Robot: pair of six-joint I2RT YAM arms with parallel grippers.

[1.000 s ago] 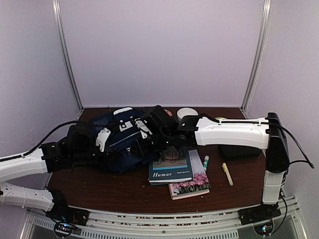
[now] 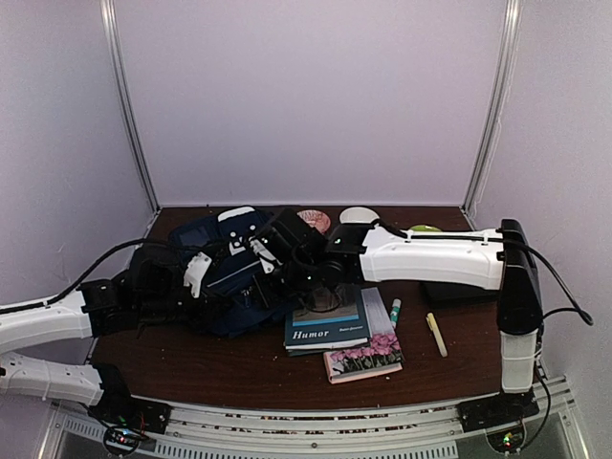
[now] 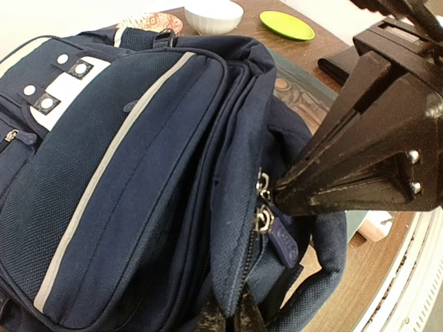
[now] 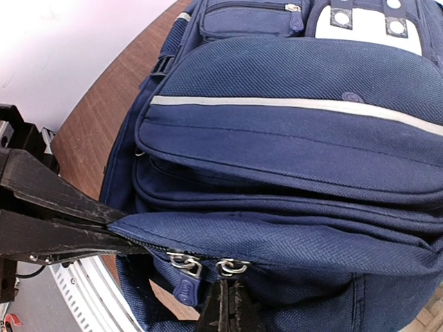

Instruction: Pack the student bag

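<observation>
The navy backpack (image 2: pixel 215 234) lies at the left of the table under both grippers. In the left wrist view, my left gripper is shut on the bag's edge along the zipper, at the bottom of the frame; it shows also at the left edge of the right wrist view. Two zipper pulls (image 4: pixel 187 283) hang on that seam. My right gripper is shut just below the pulls, with nothing seen clearly between its fingers. The Humor book (image 2: pixel 325 333), pink flowered book (image 2: pixel 363 363), glue stick (image 2: pixel 395 314) and yellow marker (image 2: pixel 436 335) lie right of the bag.
A patterned dish (image 2: pixel 314 218), white bowl (image 3: pixel 213 15) and green plate (image 3: pixel 286 25) stand at the back. A black case (image 2: pixel 459 292) lies at the right, partly under the right arm. The front of the table between bag and rail is mostly bare.
The right arm has shifted slightly left, its gripper end a little lower in the top view. The backpack and left arm have barely moved.
</observation>
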